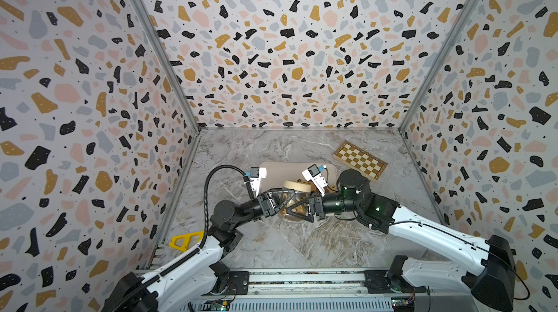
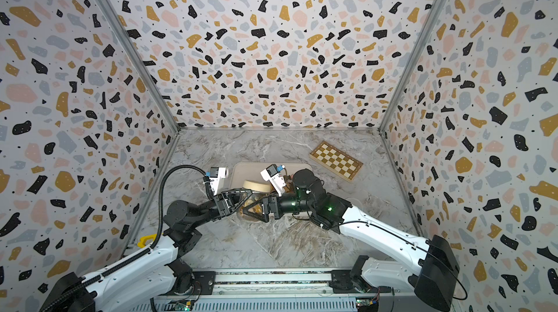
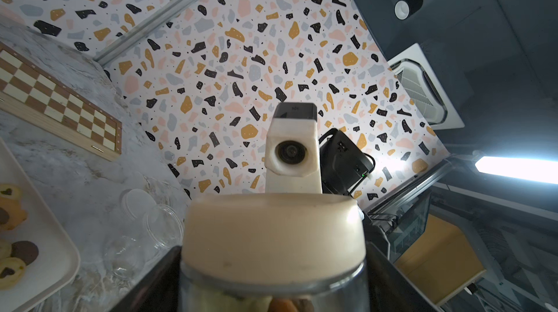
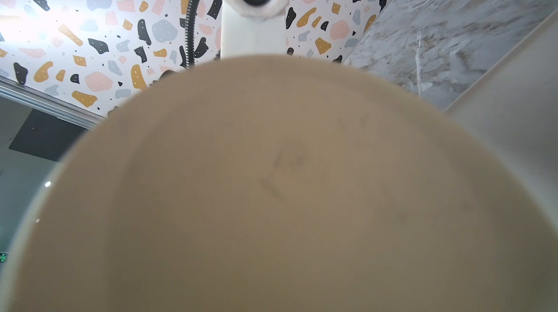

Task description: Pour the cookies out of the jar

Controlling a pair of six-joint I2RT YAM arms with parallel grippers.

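Note:
The clear jar (image 1: 304,202) of cookies is tilted in front of the tray, its cream lid (image 1: 297,185) on. In the left wrist view the lid (image 3: 273,236) is large, with cookies just visible through the glass below. My left gripper (image 1: 289,195) has its dark fingers (image 3: 159,280) on both sides of the jar under the lid; whether they press on it cannot be told. My right gripper (image 1: 289,209) is open around the jar from the right. The lid (image 4: 290,184) fills most of the right wrist view and hides the right fingers there.
Behind the jar lies a shallow beige tray (image 1: 270,169) with several cookies (image 3: 12,213). A chessboard (image 1: 360,159) lies at the back right. Clear empty containers (image 3: 164,224) rest on the marble beyond the tray. A yellow bracket (image 1: 184,241) sits at far left.

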